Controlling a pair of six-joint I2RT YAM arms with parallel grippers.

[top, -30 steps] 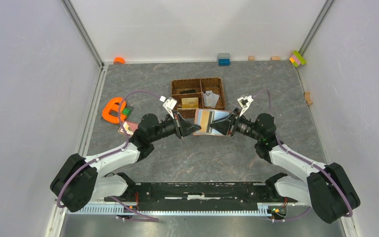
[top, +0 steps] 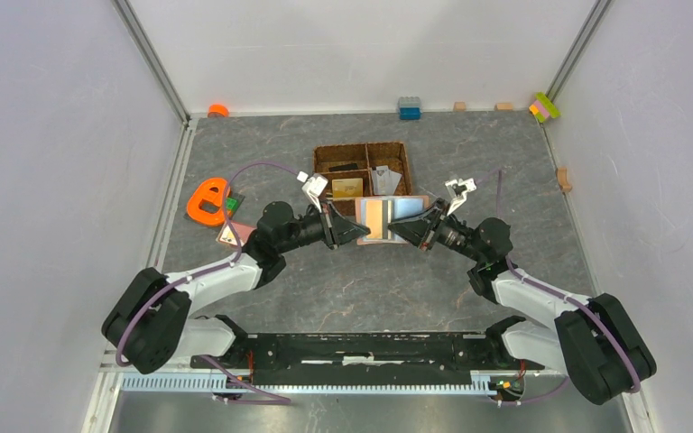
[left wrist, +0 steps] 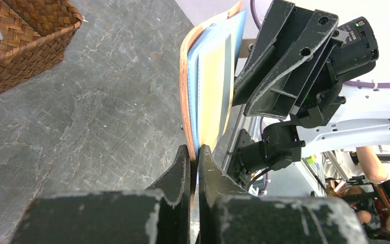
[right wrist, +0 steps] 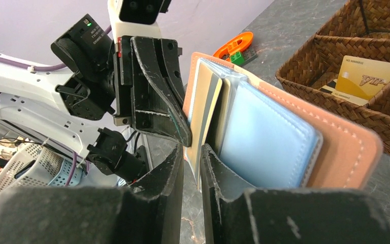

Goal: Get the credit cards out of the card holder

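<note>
An orange card holder (top: 375, 202), lying spread, hangs between my two grippers; its inner pages are light blue (right wrist: 264, 137). My left gripper is shut on its edge, with the cover and pages pinched between the fingers. A cream-yellow card with a grey stripe (right wrist: 201, 104) sits in one page. My right gripper stands part open at that page, the lower edge of the card and page running down between its fingers. No firm contact by the right fingers shows. The left gripper's fingertip is just beyond, against the page.
Behind the holder stands a woven basket (top: 367, 154) with compartments; a gold card (top: 346, 188) and whitish cards (top: 385, 179) lie in it. An orange toy (top: 206, 202) is at the left. The front of the table is clear.
My right gripper and wrist have shifted slightly to the right and tilted a little. The left arm has moved slightly right, with the card holder still held.
</note>
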